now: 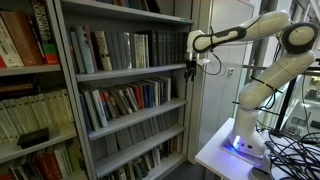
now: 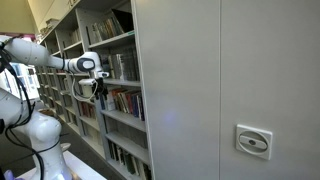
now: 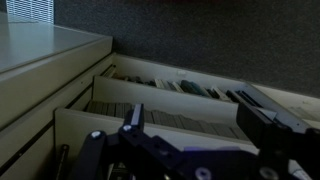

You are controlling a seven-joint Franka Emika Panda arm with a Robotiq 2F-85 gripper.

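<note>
My gripper (image 1: 190, 72) hangs from the arm's wrist, pointing down in front of the right end of the bookcase (image 1: 81, 77). In the second exterior view the gripper (image 2: 98, 92) shows as a small dark shape before the shelves. The wrist view looks down past the dark fingers (image 3: 134, 118), which stand apart; the gripper is open, with nothing seen between them. Beneath it lie shelf edges and rows of books (image 3: 165, 118). Dark upright books (image 1: 158, 48) fill the shelf near the gripper's height, and mixed-colour books (image 1: 125, 103) stand on the one below.
A white table (image 1: 222, 158) carries the arm's base (image 1: 250, 140). Cables (image 1: 290, 155) lie tangled at the right. A large grey panel (image 2: 190, 90) stands beside the bookcase. Open floor (image 1: 180, 172) shows between table and shelves.
</note>
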